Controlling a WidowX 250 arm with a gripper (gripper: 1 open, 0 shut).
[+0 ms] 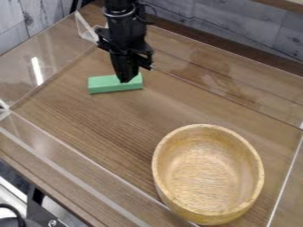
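Observation:
My black gripper (126, 69) hangs over the back left part of the wooden table, shut, with nothing seen between its fingers. Its tips are just above or at the right part of a green block (106, 85), which lies flat on the table. Whether they touch it I cannot tell.
A pale yellow round bowl (207, 173) sits at the front right of the table. The middle and right back of the table are clear. A grey wall runs along the back, and dark cables show at the lower left edge.

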